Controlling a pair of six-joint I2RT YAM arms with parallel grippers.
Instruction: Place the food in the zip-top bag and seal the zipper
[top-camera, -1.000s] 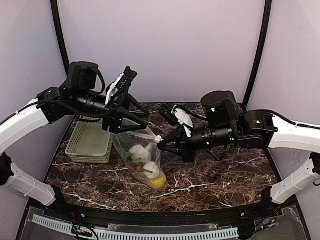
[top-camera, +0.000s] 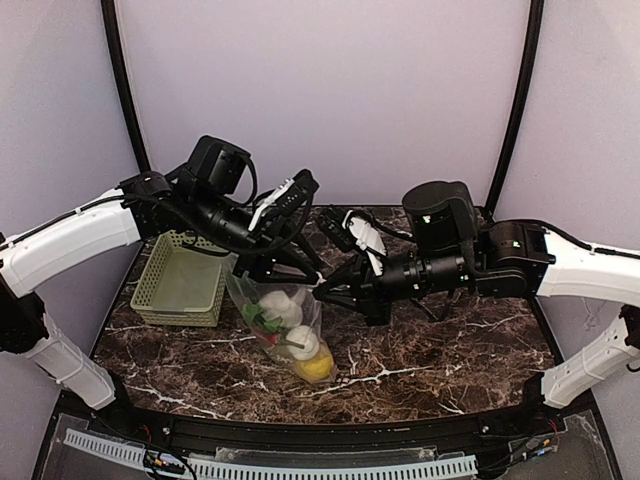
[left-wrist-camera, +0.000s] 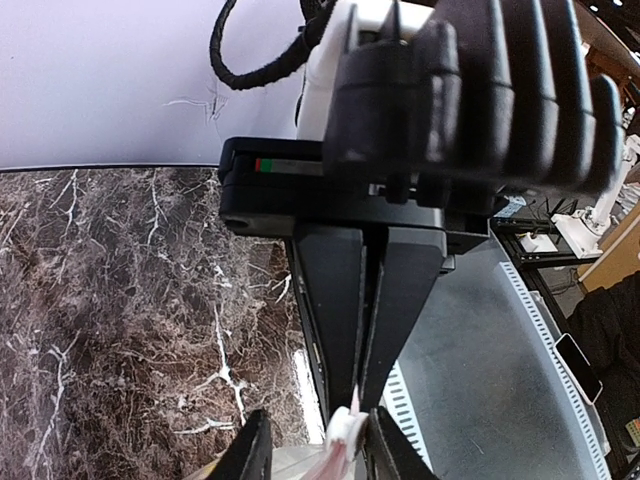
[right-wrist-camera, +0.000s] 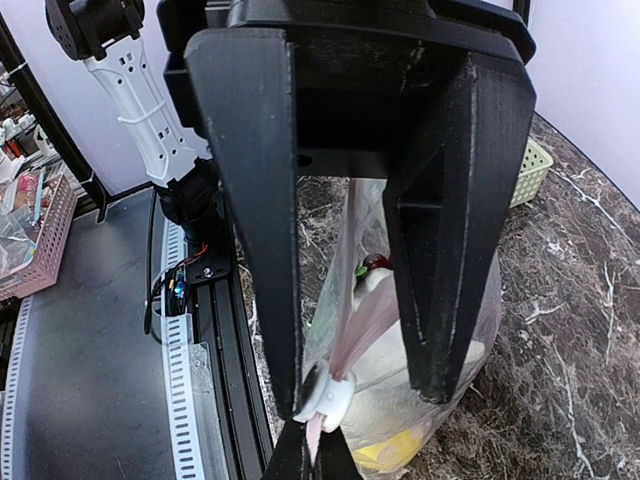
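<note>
A clear zip bag (top-camera: 290, 330) stands on the marble counter holding white, green and yellow food; its pink-edged top and white slider (right-wrist-camera: 336, 401) show in the right wrist view. My right gripper (top-camera: 325, 290) is shut on the bag's zipper end beside the slider. My left gripper is part open around the slider, its two black fingers on either side of it; in the left wrist view the slider (left-wrist-camera: 348, 435) sits low between the fingertips, in front of the right gripper.
A pale green basket (top-camera: 180, 285) sits at the back left of the counter. The front right counter is clear. Both arms crowd the middle above the bag.
My left gripper has moved right and slightly down to the slider at the bag's top. My right gripper and the bag look unmoved.
</note>
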